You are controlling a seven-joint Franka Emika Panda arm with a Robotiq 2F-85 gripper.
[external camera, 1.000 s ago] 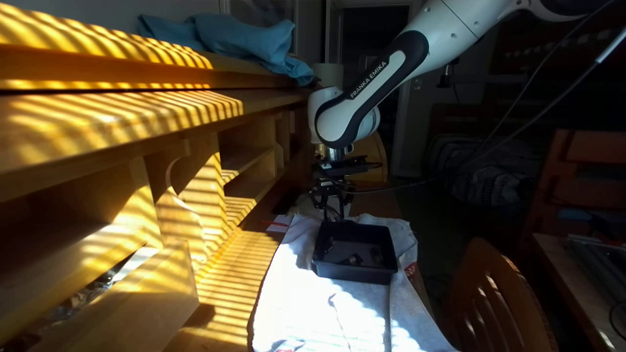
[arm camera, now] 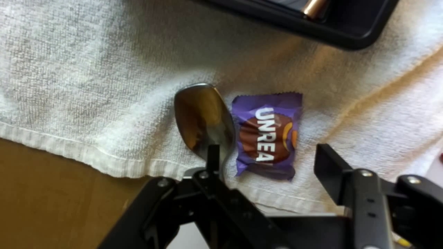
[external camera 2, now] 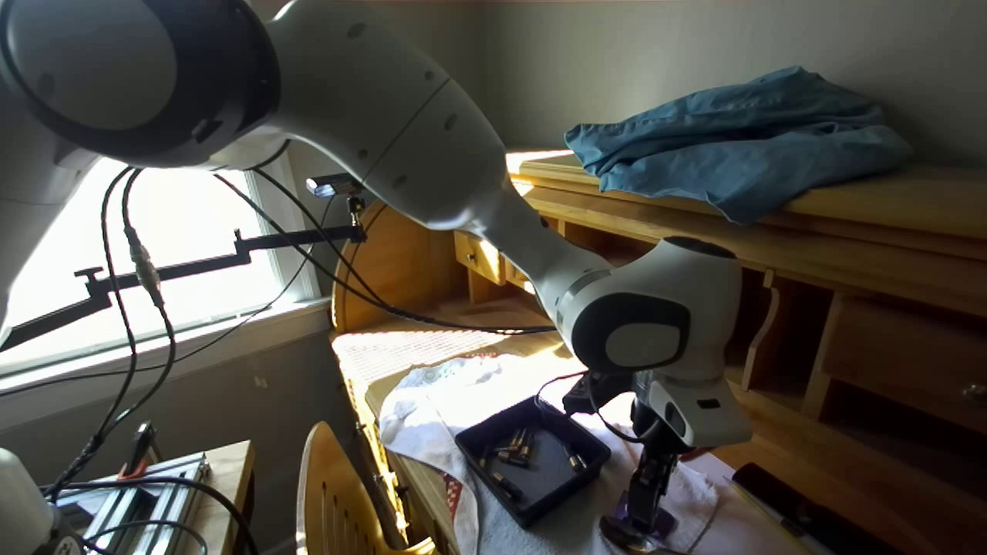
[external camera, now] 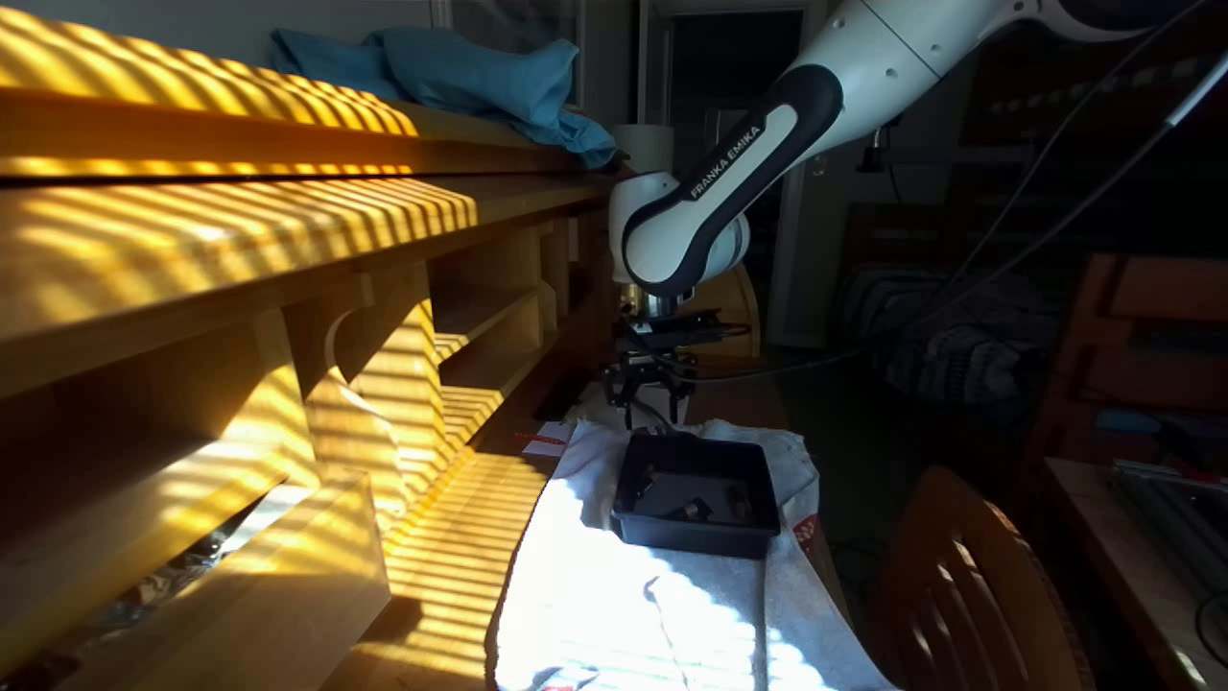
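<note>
My gripper stands open, its two fingers well apart and nothing held between them. Below it, a purple candy packet (arm camera: 265, 135) lies flat on the white towel (arm camera: 104, 95), in the gap between the fingers as the wrist view sees it. Left of the packet is a metal spoon (arm camera: 203, 118), its bowl almost touching the wrapper; the left finger (arm camera: 214, 159) covers part of its neck. In exterior view 2 the gripper (external camera 2: 638, 526) is low over the towel beside the black tray (external camera 2: 597, 462), with the packet partly hidden behind it.
Several small dark and brassy pieces (external camera 2: 518, 445) lie in the tray. Wooden desk shelves (external camera 2: 879, 342) rise close behind the arm. A dark flat object (external camera 2: 786, 495) lies near them. Bare towel surrounds the tray on its other sides.
The fingers are spread wider than a second ago. The arm has shifted slightly to the right in exterior view 1; the tray has not moved.
</note>
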